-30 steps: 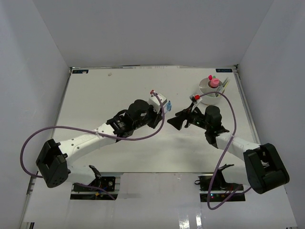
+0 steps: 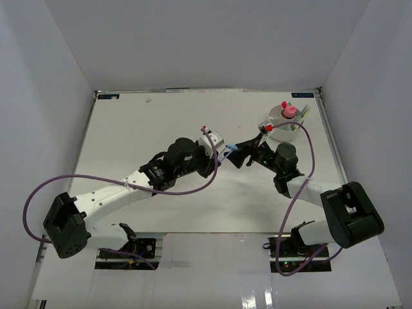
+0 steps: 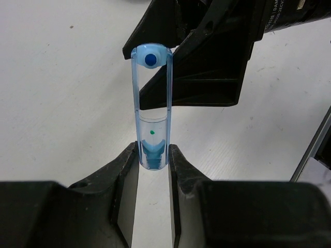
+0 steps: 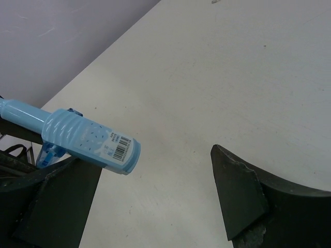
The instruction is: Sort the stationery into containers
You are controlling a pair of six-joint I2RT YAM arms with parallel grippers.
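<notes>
A light blue, partly clear stick-shaped stationery item [image 3: 152, 121] is held by its lower end in my left gripper, which is shut on it. In the right wrist view, the blue item [image 4: 98, 140] shows a barcode label and reaches in from the left. My right gripper stands open, and the item's labelled end lies near its left finger. From the left wrist view, the right gripper's dark fingers [image 3: 207, 92] are spread just behind the item's upper part. In the top view both grippers meet over the middle of the table around the item [image 2: 229, 149].
White round containers [image 2: 275, 117] stand at the back right, with a pink object [image 2: 290, 111] and several slim items in them. The table [image 2: 148, 122] is bare at the back left and centre. Purple cables loop along both arms.
My right gripper has moved left, up to the blue item. The left gripper has shifted only slightly, and the item's free end now tilts towards the right gripper.
</notes>
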